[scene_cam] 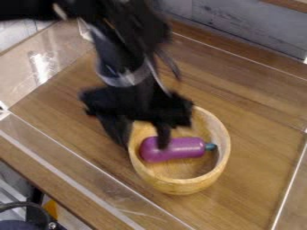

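Observation:
My black gripper point(146, 126) is low over the left and back part of a pale wooden bowl point(178, 184), blurred by motion, with its fingers apart. In the bowl lies a purple toy eggplant point(170, 153) with a teal tip pointing right. The fingertips are just above or at the eggplant's upper side; I cannot tell whether they touch it.
The wooden table point(258, 108) is clear to the right and left of the bowl. A low grey wall point(240, 40) runs along the back, and edges border the left and lower left.

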